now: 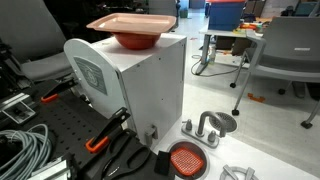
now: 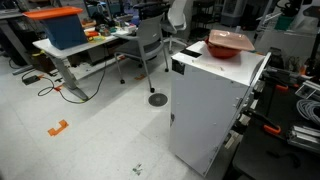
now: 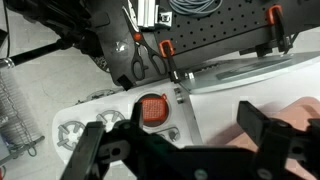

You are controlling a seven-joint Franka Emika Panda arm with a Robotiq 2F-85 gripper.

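Observation:
My gripper is open in the wrist view, its black fingers [image 3: 122, 142] wide apart with nothing held between them. A pale pink tray [image 1: 131, 22] rests on top of an orange-red bowl [image 1: 136, 41], both on a light grey box [image 1: 155, 95]. From above, part of the tray [image 3: 302, 112] shows at the lower right, partly covered by a finger. On the white panel beside the box are a round red mesh disc [image 1: 187, 159] and a curved grey faucet [image 1: 209, 123]. Neither exterior view clearly shows the gripper.
Black-handled scissors [image 3: 148, 60], a coiled grey cable [image 1: 28, 152] and orange-ended clamps [image 1: 107, 132] lie on or along the dark perforated table [image 1: 75, 125]. A grey chair [image 2: 148, 42] and a blue bin [image 2: 58, 27] stand farther off. Much pale floor is clear.

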